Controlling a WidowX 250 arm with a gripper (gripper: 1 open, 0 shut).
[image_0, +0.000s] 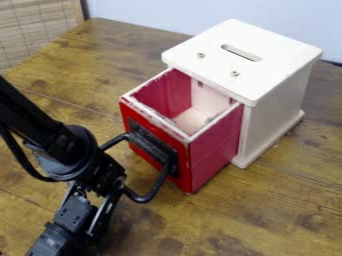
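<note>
A white wooden box (267, 100) with a slot in its top stands at centre right. Its red drawer (210, 155) is pulled out toward the left, empty inside, with a black handle (150, 188) on its front. My black gripper (114, 175) is low at the left, at the handle; whether its fingers are shut on it I cannot tell.
The wooden table (274, 220) is clear at the right and front. A woven mat (34, 22) lies at the back left corner.
</note>
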